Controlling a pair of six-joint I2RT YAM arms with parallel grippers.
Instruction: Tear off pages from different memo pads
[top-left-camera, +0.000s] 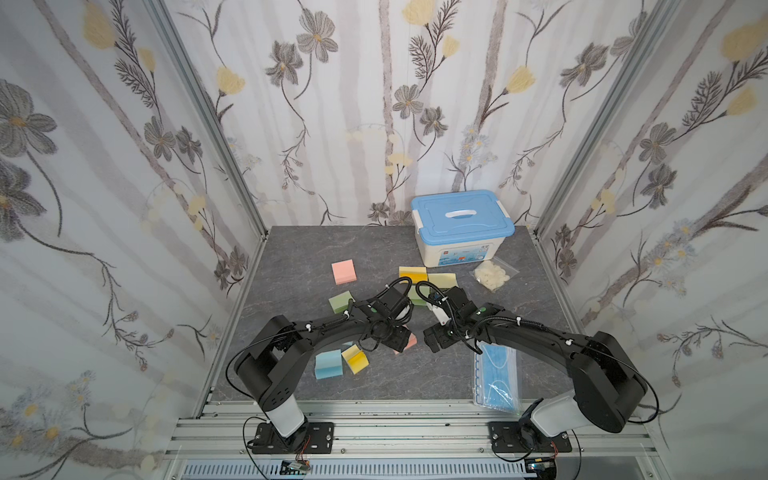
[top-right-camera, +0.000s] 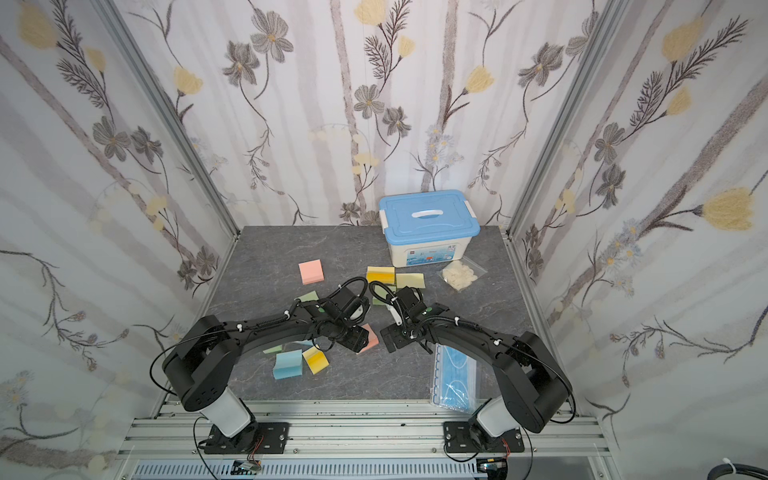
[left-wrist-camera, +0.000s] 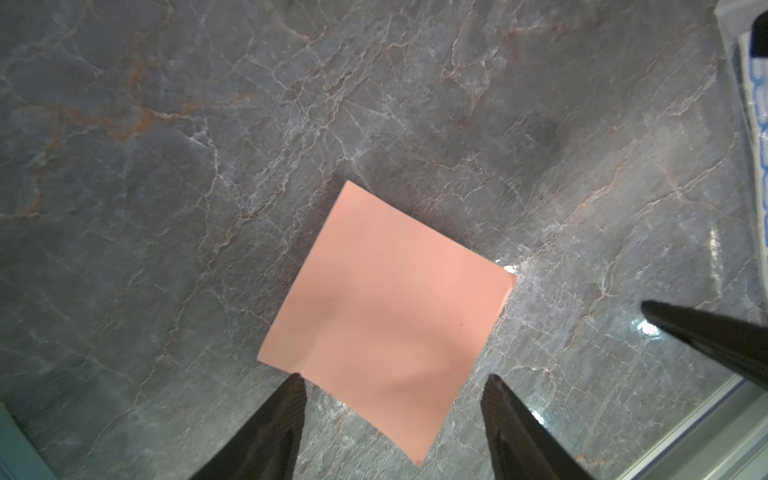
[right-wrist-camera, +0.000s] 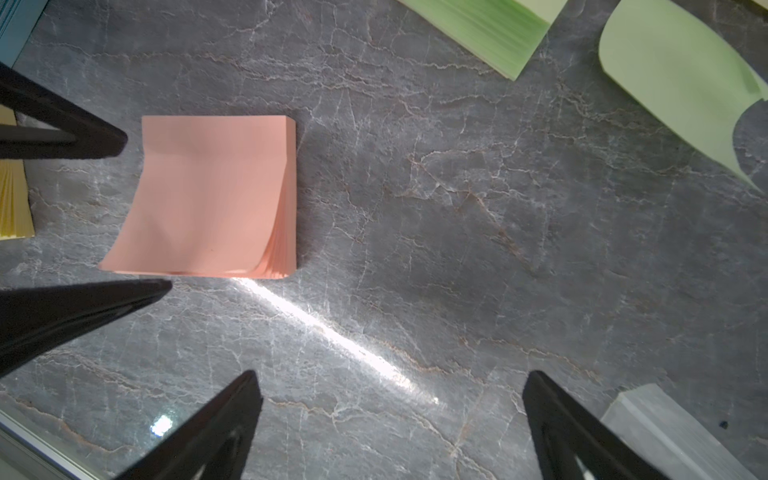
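Note:
A pink memo pad (left-wrist-camera: 392, 312) lies on the table with its top sheet curling up at one side; in the top left view my left gripper partly covers it. Around one corner of this pad, in the left wrist view, the fingers of my open left gripper stand apart, apparently above it. Off to the pad's right is my right gripper, also open, with only bare table showing between its fingers. Other memo pads are a second pink one (top-left-camera: 344, 272), two yellow ones (top-left-camera: 355, 359), a blue one (top-left-camera: 328, 365) and green ones (right-wrist-camera: 504, 32).
A loose curled green sheet (right-wrist-camera: 684, 76) lies near a green pad. At the back right stands a blue-lidded box (top-left-camera: 462, 232), with a bag of pale pieces (top-left-camera: 492, 275) beside it. A packet of blue masks (top-left-camera: 497, 376) lies at the front right. Both grippers are close together.

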